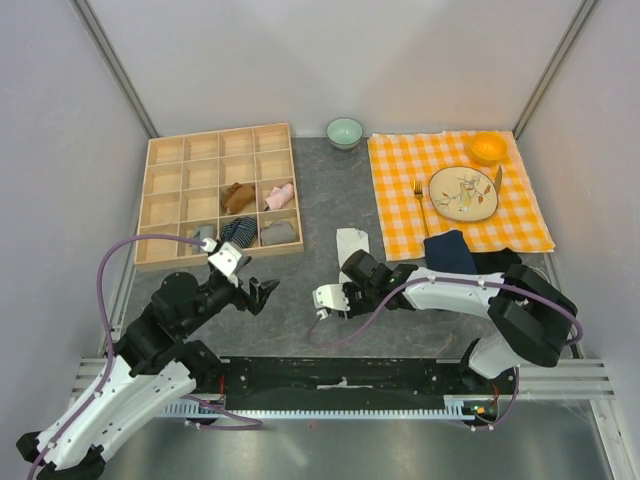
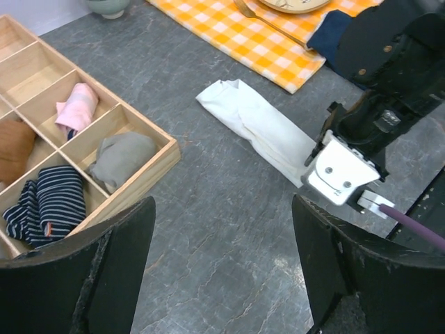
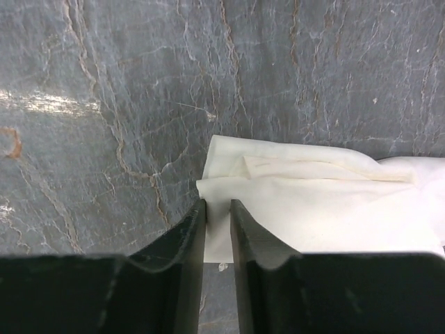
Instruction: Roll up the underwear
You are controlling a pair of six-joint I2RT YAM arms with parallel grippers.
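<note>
The white underwear lies folded into a long flat strip (image 2: pixel 264 129) on the grey table. Over its near end, my right gripper points down with its fingers slightly apart. White cloth (image 3: pixel 320 209) shows between and beyond those fingertips; whether they touch it, I cannot tell. From above, the right arm covers that end, leaving only the far part of the strip (image 1: pixel 350 242) in sight. My left gripper (image 1: pixel 262 293) hangs open and empty left of the underwear, its two dark fingers (image 2: pixel 115 268) wide apart in the left wrist view.
A wooden compartment box (image 1: pixel 217 195) at the back left holds several rolled garments, including a grey roll (image 2: pixel 124 158). At the right are a checkered cloth (image 1: pixel 400 170) with a plate (image 1: pixel 463 194), and dark blue cloth (image 1: pixel 449 252). Bare table lies between the arms.
</note>
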